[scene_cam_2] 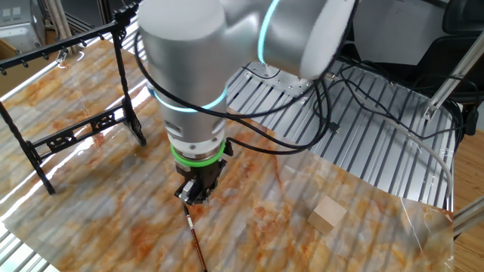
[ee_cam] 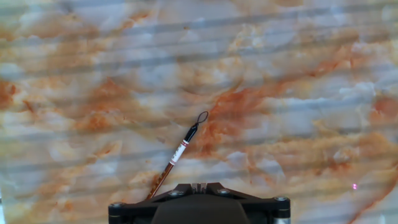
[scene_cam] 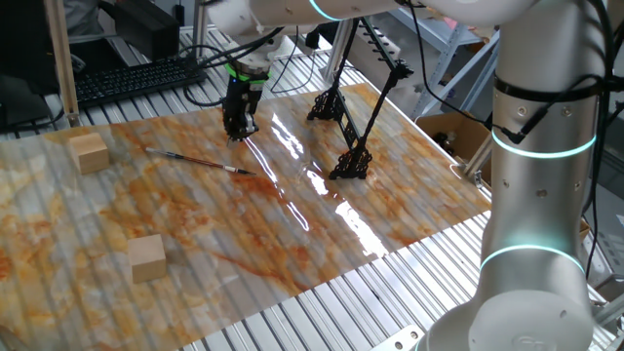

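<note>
A calligraphy brush (scene_cam: 200, 161) with a brown shaft lies flat on the marbled sheet. In the wrist view, the brush's (ee_cam: 179, 152) black end with its hanging loop and a white label shows left of centre, and its shaft runs down behind the gripper. My gripper points down above the sheet, its fingertips drawn together with nothing seen between them. From the first exterior side, the gripper (scene_cam: 240, 135) hovers beyond the brush, apart from it. In the second exterior view, the gripper (scene_cam_2: 194, 199) overlaps one end of the brush (scene_cam_2: 194, 236).
A black rack (scene_cam: 353, 117) stands upright on the sheet beside the gripper. Two wooden blocks, one near the back (scene_cam: 90, 153) and one in front (scene_cam: 147, 258), sit on the left. A keyboard (scene_cam: 136, 81) lies behind the sheet. The sheet's front middle is clear.
</note>
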